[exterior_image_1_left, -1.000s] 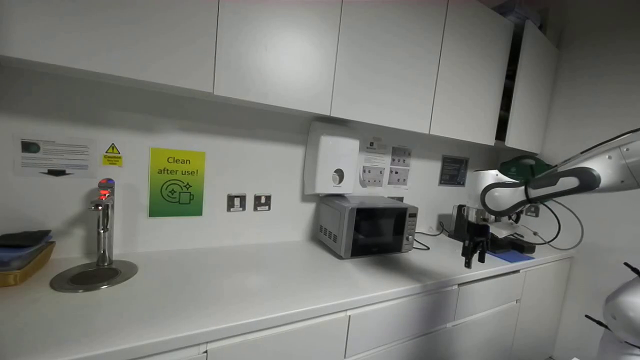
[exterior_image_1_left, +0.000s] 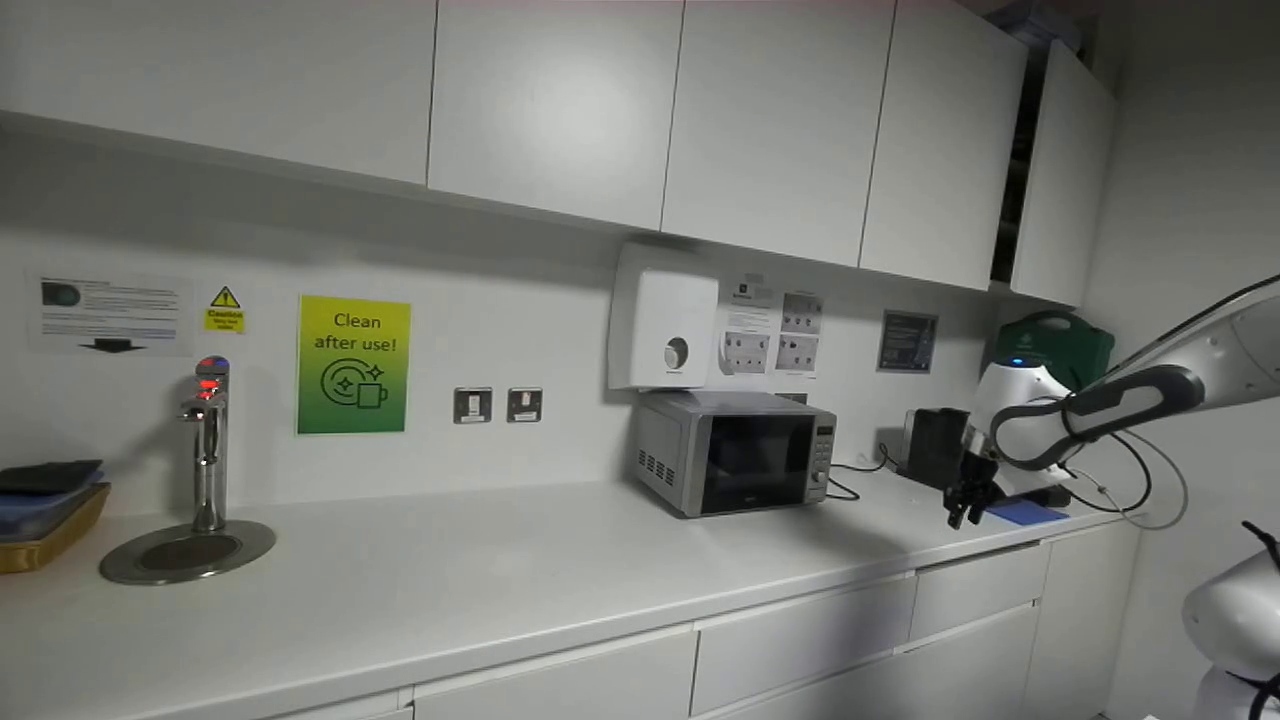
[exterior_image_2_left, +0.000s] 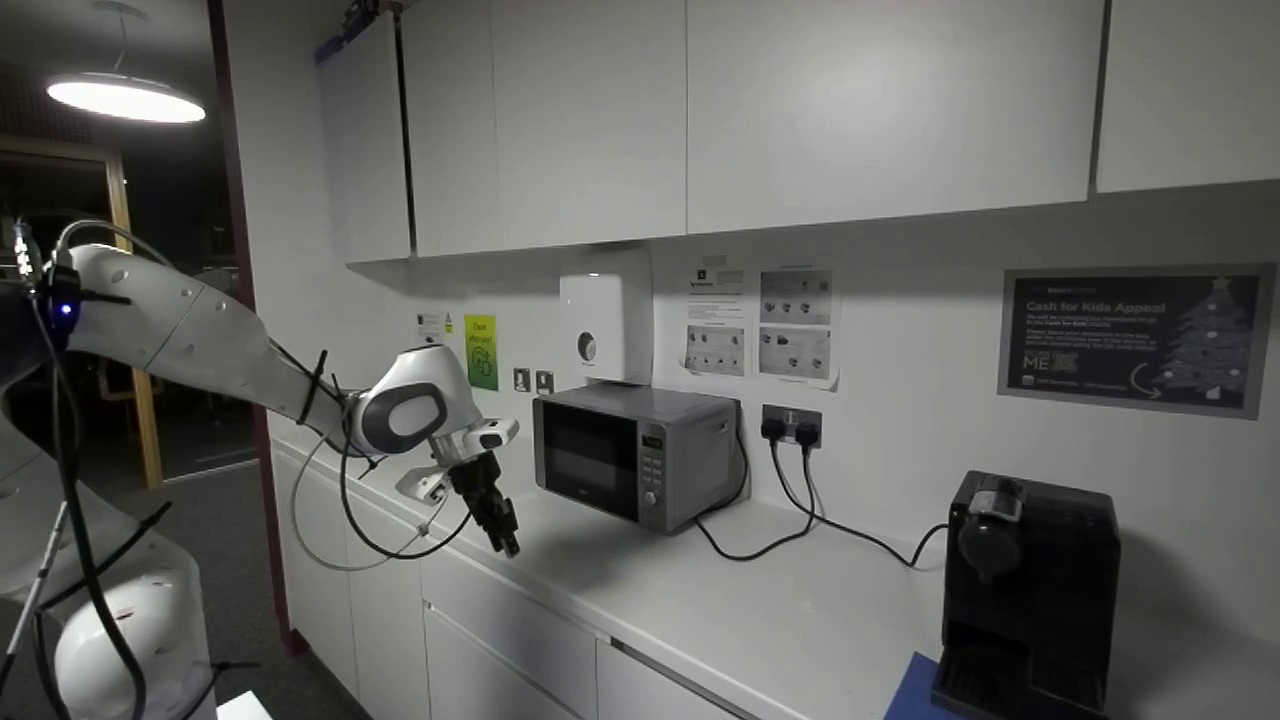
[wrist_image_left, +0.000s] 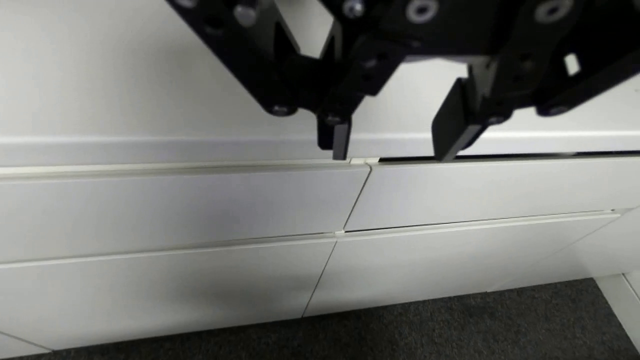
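Observation:
My gripper is partly open, with an empty gap between its black fingers. In the wrist view it hangs over the counter's front edge, above the seam between two white drawer fronts. The right-hand drawer (wrist_image_left: 504, 186) has a dark slit along its top; the left-hand drawer (wrist_image_left: 180, 201) shows a pale one. From outside, the gripper (exterior_image_1_left: 966, 518) tilts downward near the counter's right part, to the right of the microwave. Exterior view 2 has the gripper (exterior_image_2_left: 509, 546) left of the grey microwave (exterior_image_2_left: 636, 450), touching nothing that I can see.
A black coffee machine (exterior_image_2_left: 1032, 588) stands on the counter by a blue mat (exterior_image_2_left: 918, 690). Cables (exterior_image_2_left: 768, 552) run behind the microwave. The tap (exterior_image_1_left: 210, 456) is far left, with clear counter (exterior_image_1_left: 480, 564) between it and the microwave. One upper cabinet door (exterior_image_1_left: 1062, 180) stands ajar.
My gripper has shifted slightly right in exterior view 1, and the wrist has turned and tilted. Its fingers appear closer together there. The microwave and drawers have not moved.

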